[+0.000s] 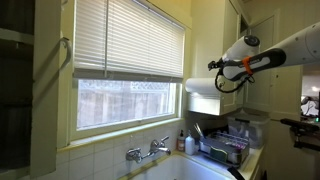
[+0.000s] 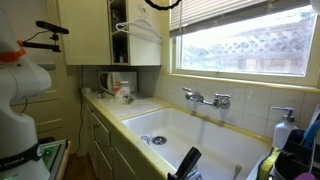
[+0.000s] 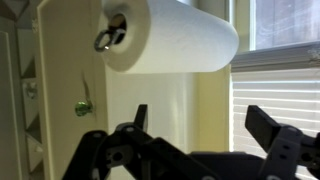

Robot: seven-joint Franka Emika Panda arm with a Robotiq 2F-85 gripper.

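A white paper towel roll (image 3: 180, 38) fills the upper part of the wrist view, mounted on the side of the cabinet beside the window. Its dark holder end (image 3: 112, 32) shows at the left. My gripper is open below the roll in that view, its two fingers wide apart with nothing between them. In exterior view 1 the gripper (image 1: 216, 76) is up by the white roll (image 1: 203, 86), in front of the cabinet; whether they touch cannot be told there. Exterior view 2 shows part of the white arm (image 2: 22, 110) at the left, but no clear gripper.
The cabinet (image 1: 232, 45) and window blind (image 1: 130, 38) flank the roll. Below are the sink (image 2: 190, 140), faucet (image 2: 208, 98), soap bottle (image 2: 283, 128) and a filled dish rack (image 1: 225, 148). A small appliance (image 2: 120, 82) stands on the far counter.
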